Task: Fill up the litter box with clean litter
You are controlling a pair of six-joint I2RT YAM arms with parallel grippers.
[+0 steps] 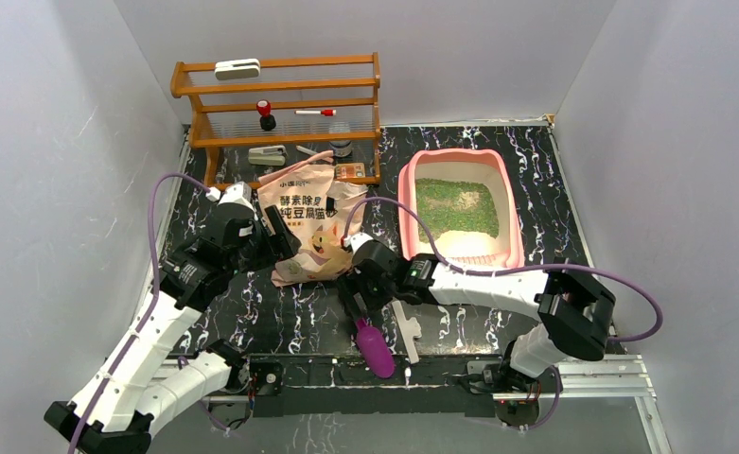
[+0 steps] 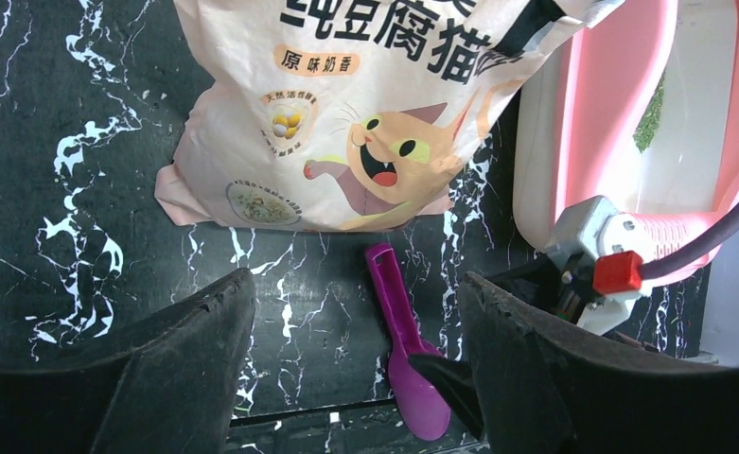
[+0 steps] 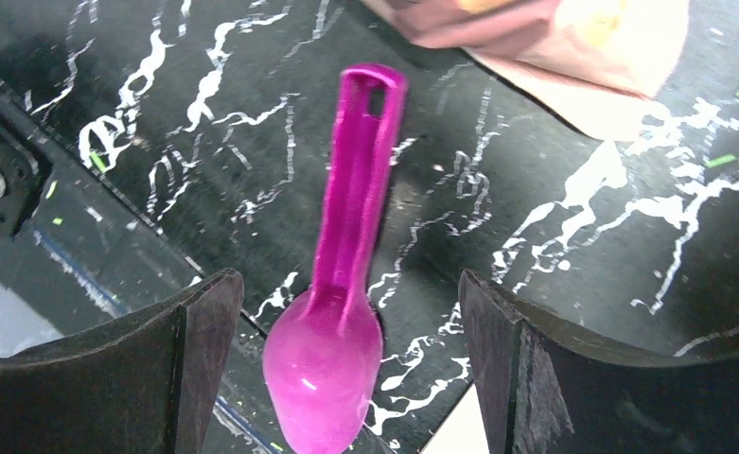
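Observation:
The pale pink litter bag [image 1: 304,222] lies on the black marble counter, cat face showing. Right of it the pink litter box [image 1: 460,203] holds green and pale litter. A purple scoop [image 1: 375,352] lies at the front edge; in the right wrist view its bowl lies between the fingers and its handle beyond them. My right gripper [image 1: 351,303] stands open low over the scoop, apparently holding nothing. My left gripper [image 1: 280,236] stands open over the bag's left part, nothing between its fingers in the left wrist view.
A wooden rack [image 1: 280,85] with small items stands at the back. A pale flat piece [image 1: 409,336] lies right of the scoop. Walls close in both sides; counter is clear around the front left.

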